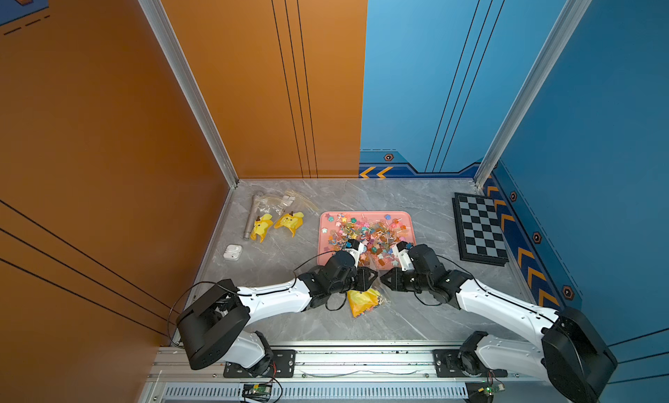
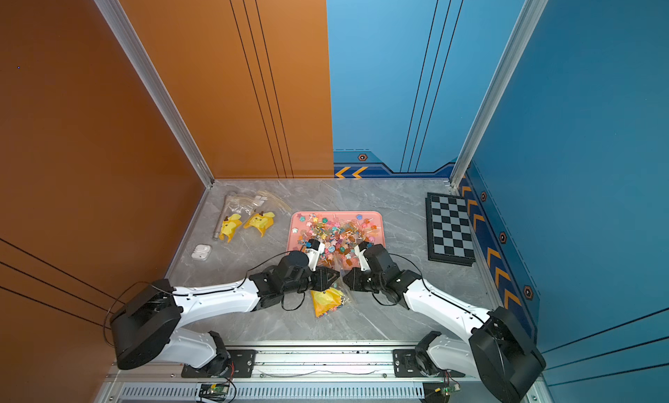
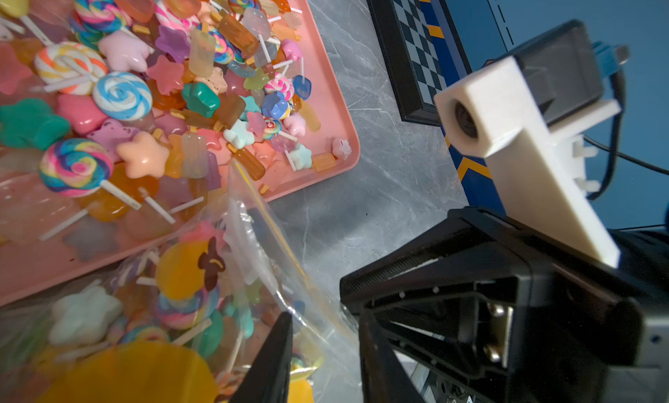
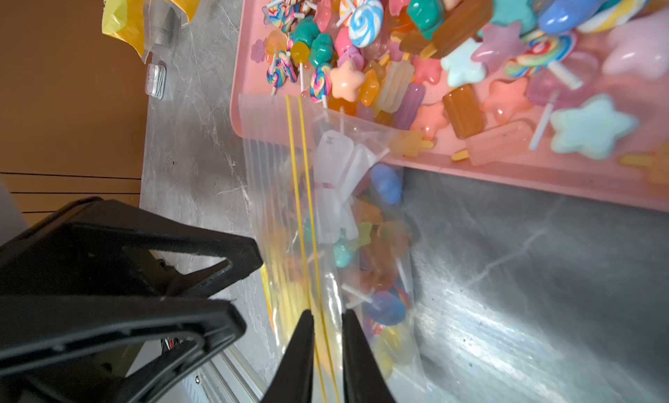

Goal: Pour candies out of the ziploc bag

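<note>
In the top left view, a clear ziploc bag with a yellow print (image 1: 363, 302) is partly hidden beneath the two grippers, at the front of a pink tray (image 1: 322, 228). Candies show inside it. My left gripper is partly open, with the bag's raised clear edge (image 3: 268, 260) running down toward the gap between its fingertips. My right gripper is also partly open, with a narrower gap. The bag's yellow-lined zip strip (image 4: 303, 194) passes between or behind its fingers; contact cannot be told. Both grippers face each other closely over the bag's mouth.
Lollipops, stars and other candies (image 4: 366, 19) cover the tray. Two yellow packets (image 1: 289, 223) and clear bags lie at the back left, above a small white case (image 1: 232, 251). A chessboard (image 1: 481, 227) stands on the right. Bare table lies on both sides.
</note>
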